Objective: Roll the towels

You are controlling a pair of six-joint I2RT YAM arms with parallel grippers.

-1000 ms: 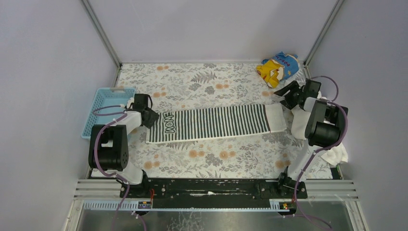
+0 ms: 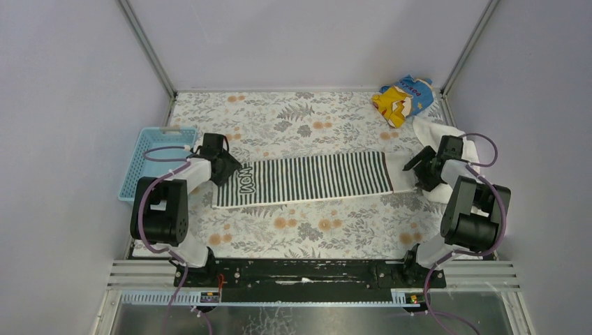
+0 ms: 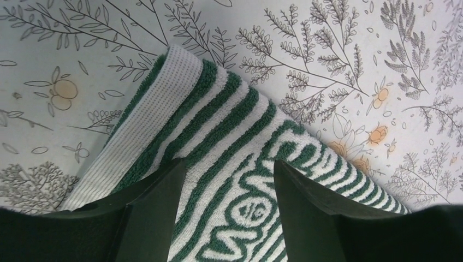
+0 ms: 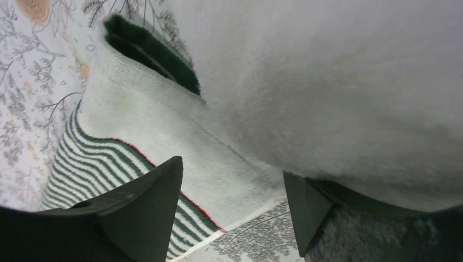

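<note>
A green-and-white striped towel (image 2: 314, 178) lies flat and folded lengthwise across the table, with raised lettering near its left end. In the left wrist view the towel's pale hem (image 3: 147, 114) runs diagonally beside the left finger. My left gripper (image 2: 232, 171) is over that end, its fingers apart above the stripes with nothing gripped. At the right end, the plain white band (image 4: 164, 131) lies below my right gripper (image 2: 413, 174), whose fingers are also parted. Nothing shows held there. The right gripper hides part of that end in the top view.
Beside the towel's right end a white cloth (image 2: 436, 132) is bunched, looming large in the right wrist view. A light-blue basket (image 2: 132, 174) stands at left. A blue-and-yellow bag (image 2: 401, 101) lies at back right. Front and back of the towel, the table is clear.
My right gripper has come forward from behind the towel's right end to over it. The left gripper has shifted slightly rightward over the lettered end. The towel looks unmoved.
</note>
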